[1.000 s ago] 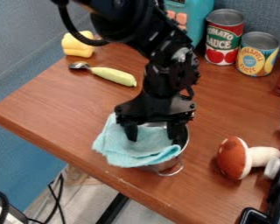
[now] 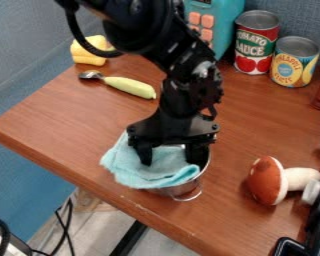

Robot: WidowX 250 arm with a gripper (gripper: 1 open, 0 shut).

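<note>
My black gripper (image 2: 168, 148) points down over a small metal pot (image 2: 187, 188) near the front edge of the wooden table. A light blue cloth (image 2: 133, 172) is draped in and over the pot, below and around my fingertips. The fingers reach down to the cloth; whether they grip it I cannot tell.
A toy mushroom (image 2: 267, 182) lies to the right, beside a black appliance (image 2: 310, 240). Two cans (image 2: 256, 45), a teal toy appliance (image 2: 220, 22), a spoon with (image 2: 129, 86) a fat yellow-green handle (image 2: 93, 76) and a yellow object (image 2: 89, 48) stand or lie behind. The left table is clear.
My gripper has shifted very slightly to the left over the pot. The cloth and the other objects look nearly unchanged.
</note>
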